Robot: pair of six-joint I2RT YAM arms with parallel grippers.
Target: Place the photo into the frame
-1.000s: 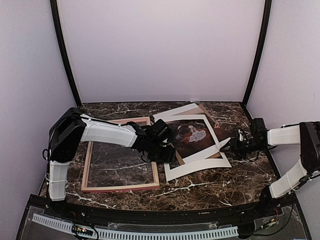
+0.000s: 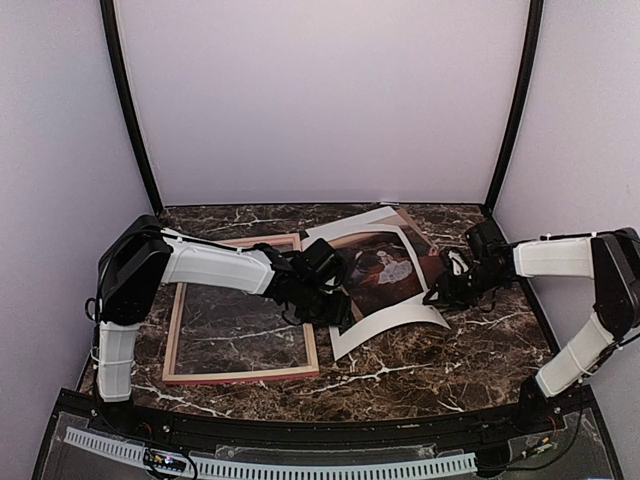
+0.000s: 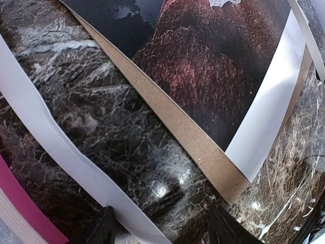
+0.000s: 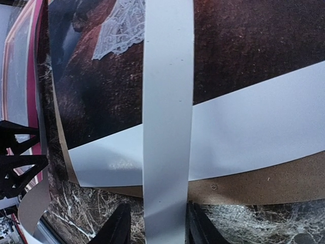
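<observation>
The photo [image 2: 380, 268], a dark print with a white figure, lies on a brown board [image 3: 167, 117] with a white strip along one side. Over it lies a thin white mat [image 2: 385, 330], its near and right sides bowed up. Left of these is the wooden frame [image 2: 240, 377] with a clear pane. My left gripper stands open at the mat's near left corner, the mat's strip passing between its fingers. At the right side, my right gripper is partly open around the mat's strip, with a gap on one side.
Behind the photo lies another pale sheet [image 2: 350, 222] with a brown piece. The dark marble table [image 2: 440, 375] is clear at the front right. My left arm [image 2: 215, 265] crosses over the frame.
My right gripper has moved left, and the mat's right side has shifted left and bowed more. The left arm has stayed still.
</observation>
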